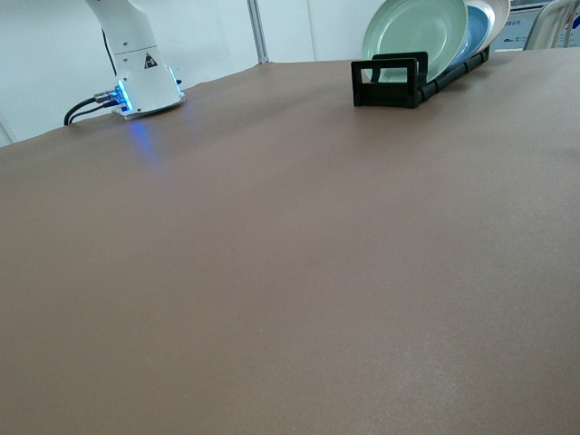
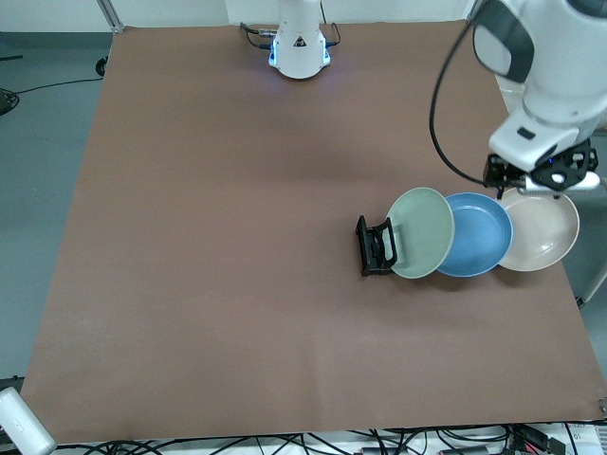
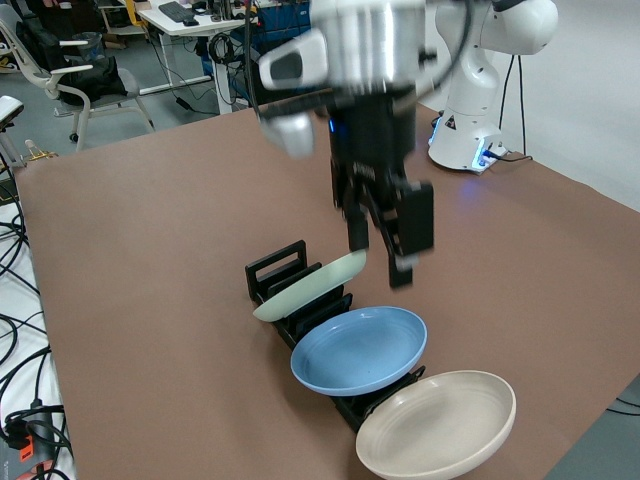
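Note:
Three plates stand in a black rack [image 1: 390, 95]: a green one [image 2: 420, 232], a blue one [image 2: 474, 235] and a cream one [image 2: 539, 228], in a row at the table's right in the left view. My black gripper [image 3: 379, 258] hangs in the right view above and behind the plates, blurred, with its two fingers apart and nothing seen between them. In the left view it is by the upper edge of the cream plate, partly hidden by the arm. It is out of the top view.
My white arm's base [image 2: 299, 57] stands at the far edge of the table [image 2: 247, 237]. The rest of the tabletop is bare. Cables and a white cylinder [image 2: 24, 422] lie beyond the near edge.

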